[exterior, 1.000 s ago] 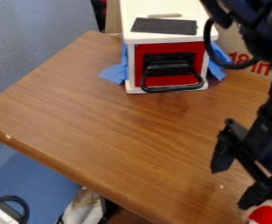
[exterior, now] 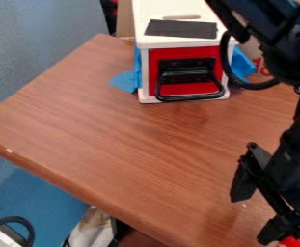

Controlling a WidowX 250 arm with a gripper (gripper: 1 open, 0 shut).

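Observation:
My gripper [exterior: 271, 198] is at the right edge of the camera view, pointing down over the right part of the wooden table. Whether it is open or shut is unclear. A red object [exterior: 298, 241] shows partly at the bottom right corner, just below the gripper. At the back stands a white box [exterior: 178, 21] with a red front [exterior: 168, 89], a dark panel on top and a black handle frame, on blue material [exterior: 123, 80].
The middle and left of the table are clear. Past the left edge are a grey-blue surface [exterior: 30, 68] and, lower, a white item with a black loop [exterior: 4, 232]. Cardboard stands behind the box.
Since a second ago the arm has shifted slightly down and left, and less of the red object at the bottom right shows. The box stays put.

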